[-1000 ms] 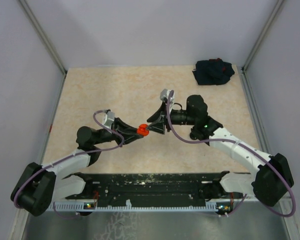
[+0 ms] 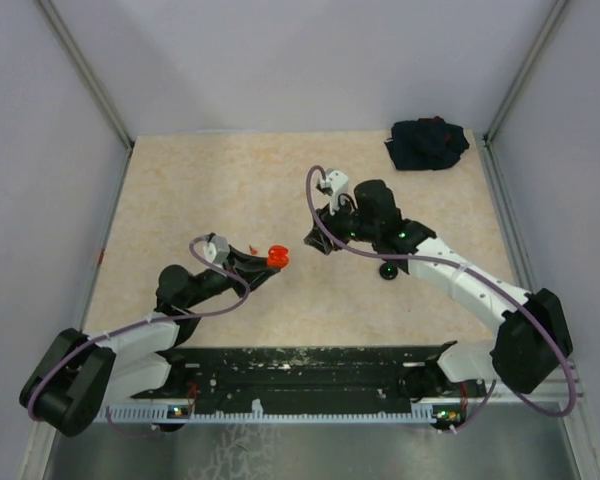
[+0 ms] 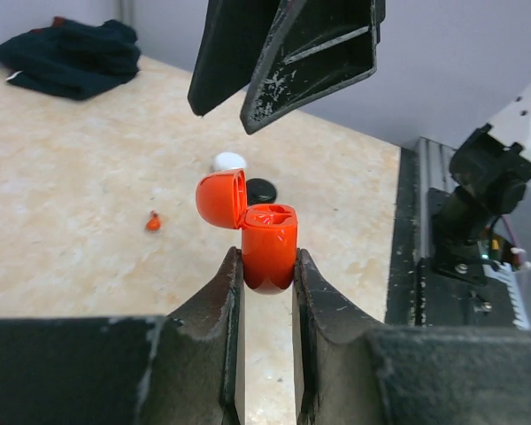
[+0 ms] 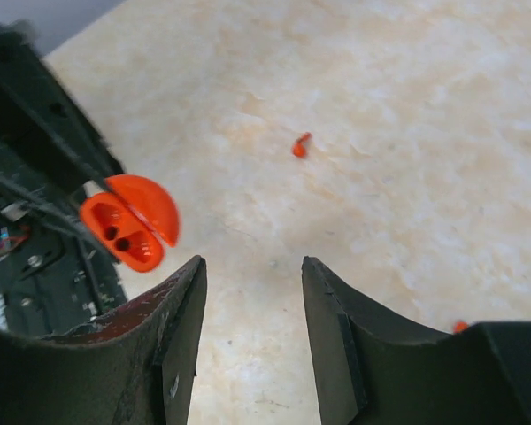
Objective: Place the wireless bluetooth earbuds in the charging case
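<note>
The red charging case (image 3: 270, 248) is clamped between the fingertips of my left gripper, raised above the table with its lid (image 3: 221, 198) swung open. In the right wrist view, two dark sockets show inside the case (image 4: 121, 232). My right gripper is open, its fingers apart and nothing between them; it is to the right of the case, clear of it. A small red earbud (image 4: 300, 145) lies on the table near the left gripper. Another small red piece (image 4: 460, 326), likely the other earbud, is partly hidden by a right finger.
A round black object (image 2: 388, 271) lies on the table under the right arm, with a white rounded object (image 3: 229, 161) near it. Dark folded cloth (image 2: 427, 144) occupies the far right corner. The far left and middle of the table (image 2: 215, 180) are bare.
My right gripper was at the case and has drawn back from it, away from the front edge. The left gripper and case have shifted slightly left and away from the front edge.
</note>
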